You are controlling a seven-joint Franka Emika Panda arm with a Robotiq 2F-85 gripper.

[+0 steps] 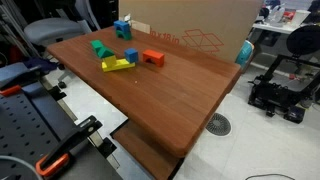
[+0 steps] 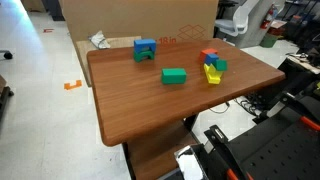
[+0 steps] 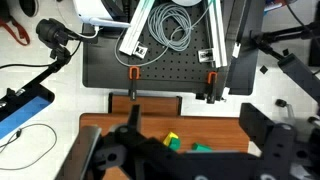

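My gripper shows in the wrist view as dark fingers spread wide apart, open with nothing between them. Several toy blocks lie on the wooden table (image 1: pixel 185 95). Grouped together are a yellow block (image 2: pixel 212 75), a small blue block (image 1: pixel 130 55) and a green block (image 1: pixel 100 48). Beside them sits a red block (image 1: pixel 153 57). In exterior view 2, a single green block (image 2: pixel 173 76) lies nearer the middle, and a blue piece (image 2: pixel 144 44) rests over a green one farther back. The wrist view catches only yellow (image 3: pixel 171 136) and green (image 3: pixel 203 148) bits near its bottom edge, seen between the fingers.
A cardboard panel (image 2: pixel 100 22) stands behind the table. The robot's black base table (image 1: pixel 30 130) carries orange-marked clamps, with a gap between it and the wooden table. Coiled cable (image 3: pixel 172 25) lies on the base. Much of the wooden top is bare.
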